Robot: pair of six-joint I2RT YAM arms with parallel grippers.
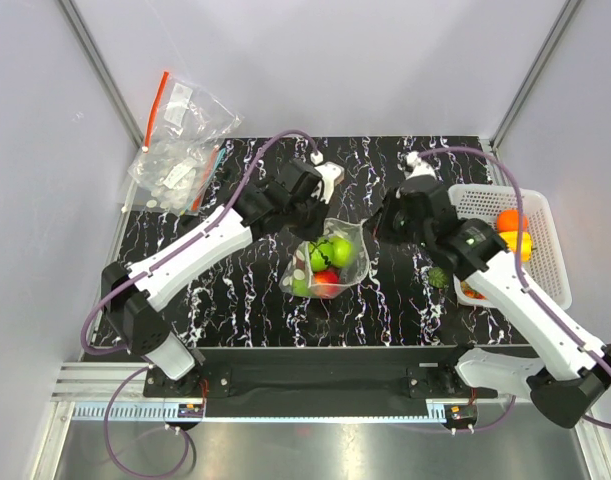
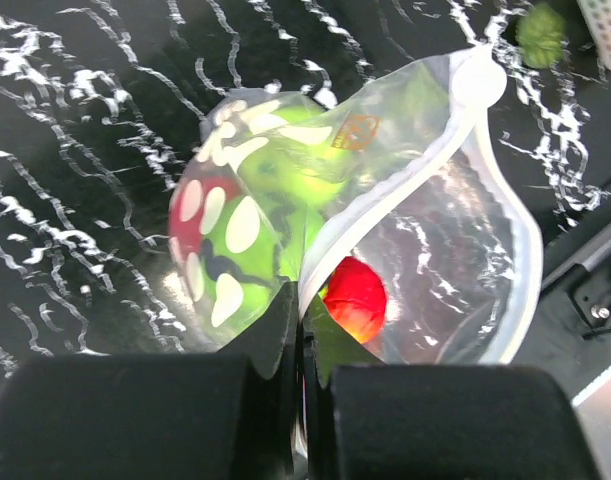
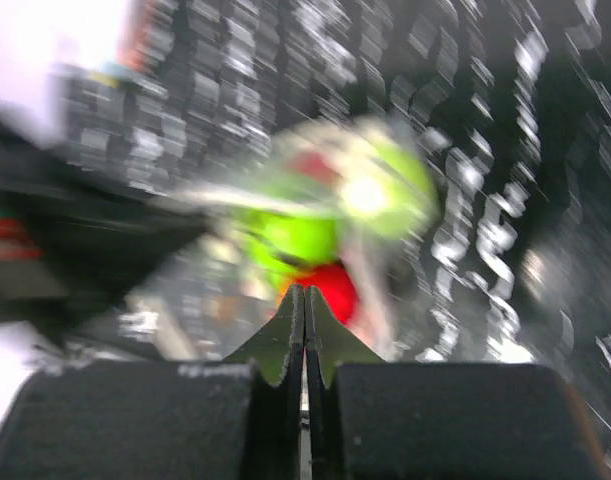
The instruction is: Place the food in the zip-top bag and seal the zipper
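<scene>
A clear zip top bag [image 2: 455,270] with a white zipper edge sits mid-table, its mouth gaping. Inside lie a green watermelon-striped ball [image 1: 321,256], a lighter green fruit [image 1: 342,251] and a red fruit [image 2: 356,300]. My left gripper is shut on the zipper edge at one side of the mouth. On the other side, my right gripper has its fingers pressed together with nothing between them; the zipper edge lies outside them. The right wrist view is blurred.
A white basket [image 1: 558,262] of toy food stands at the right. Spare clear bags [image 1: 185,150] lie at the back left. A small green piece [image 1: 438,277] rests on the table left of the basket.
</scene>
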